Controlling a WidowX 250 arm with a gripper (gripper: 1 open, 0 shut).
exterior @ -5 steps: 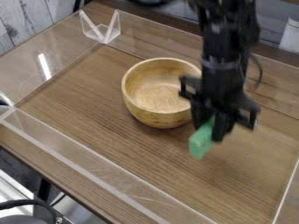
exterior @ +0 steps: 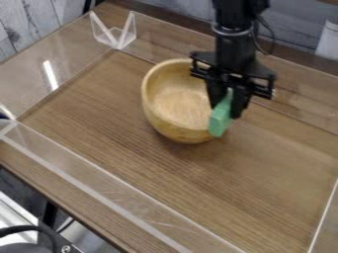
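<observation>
The black gripper (exterior: 219, 97) is shut on a green object (exterior: 222, 114), held upright at the right side of a wooden bowl (exterior: 172, 99), over or just beside its rim. Whether the green object touches the bowl is hard to tell. The bowl sits on the wooden table, its back right partly hidden behind the arm.
The table (exterior: 119, 188) is clear at the front and left. A small clear angular object (exterior: 115, 30) stands at the back left. The table's edge runs along the left, with dark cables at the lower left corner.
A second ago the green object was lower, in front of the bowl at the right. It has since moved back and slightly left, toward the bowl.
</observation>
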